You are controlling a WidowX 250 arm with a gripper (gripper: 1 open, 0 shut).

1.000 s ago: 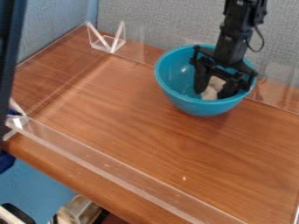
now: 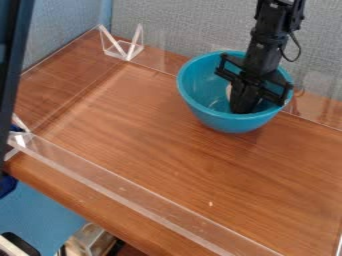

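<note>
A teal bowl [image 2: 205,97] sits at the back right of the wooden tabletop. My black gripper [image 2: 245,96] reaches down into it, its lower part inside the bowl. A small pale object is mostly hidden behind the gripper in the bowl.
The wooden table [image 2: 147,170] is bare across its left and front. Clear plastic walls run along its edges, with a white frame at the back left corner. A grey textured wall stands behind, and a dark post is at the left edge.
The gripper has moved lower into the bowl over the pale object, which was more visible a second ago and is now mostly covered. My gripper closed its fingers but missed the pale object, and they are now shut with nothing between them.
</note>
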